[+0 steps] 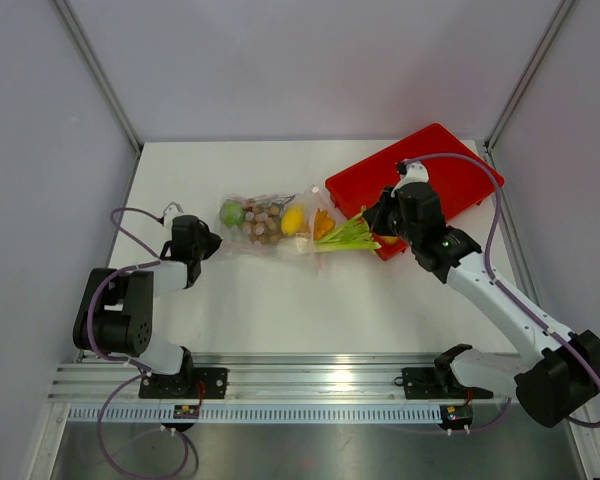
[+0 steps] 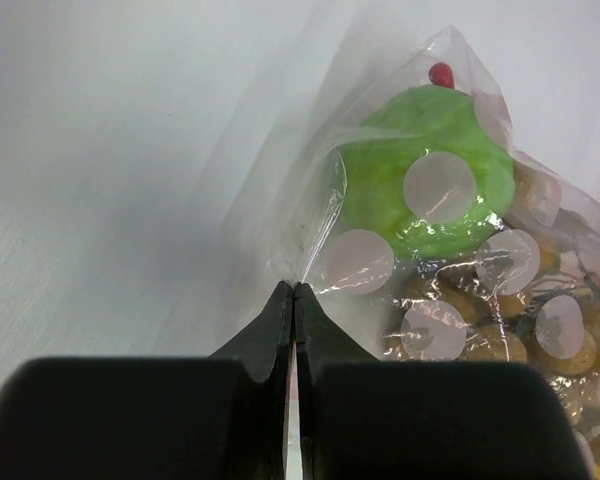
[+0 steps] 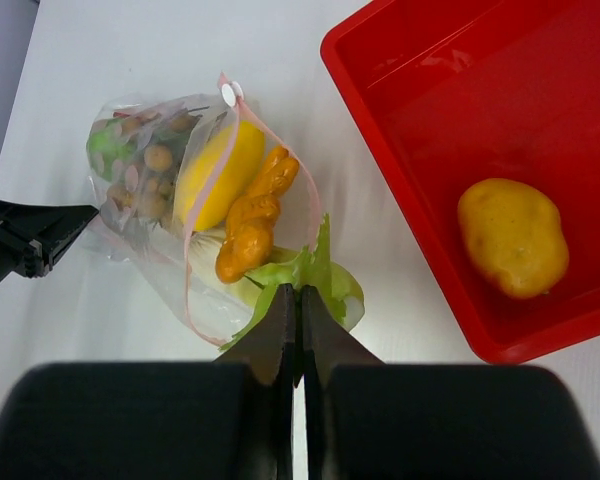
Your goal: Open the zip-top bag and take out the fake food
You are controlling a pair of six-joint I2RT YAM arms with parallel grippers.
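The clear zip bag (image 1: 272,222) lies across the table's middle, holding green (image 2: 420,170) and brown pieces, a yellow item (image 3: 220,175) and orange pieces (image 3: 250,230). A pale green leafy vegetable (image 1: 345,236) sticks out of its open right end. My right gripper is shut on this vegetable's leaves, near the red bin. My left gripper is shut on the bag's left corner.
The red bin (image 1: 440,175) stands at the back right with a yellow potato-like piece (image 3: 512,238) inside. The table's front and back left are clear.
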